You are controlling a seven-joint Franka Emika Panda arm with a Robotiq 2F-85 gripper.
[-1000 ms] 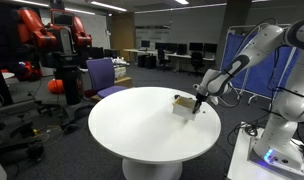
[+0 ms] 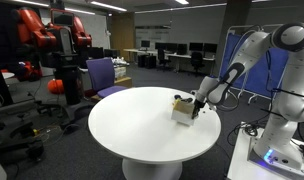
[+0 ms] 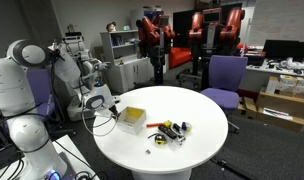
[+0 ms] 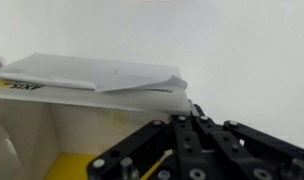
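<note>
An open cardboard box (image 2: 181, 113) stands near the table edge on the arm's side; exterior view 2 shows the box (image 3: 131, 122) with yellow inside. In the wrist view, a pale flap (image 4: 102, 72) stretches across the upper left, above the box's yellow interior (image 4: 70, 166). My gripper is shut at the flap's right-hand corner. Whether the thin flap edge is pinched between its fingertips or only touching them cannot be made out. From outside, the gripper (image 3: 114, 113) is small beside the box's rim.
On the round white table (image 3: 197, 112), several small items, including a red one (image 3: 154, 125) and dark ones (image 3: 172, 131), lie beside the box. Much of the tabletop is clear. An office chair (image 3: 224, 80) stands beyond it.
The arm has shifted slightly to the left and down over the last second. The box stays in about the same spot.
</note>
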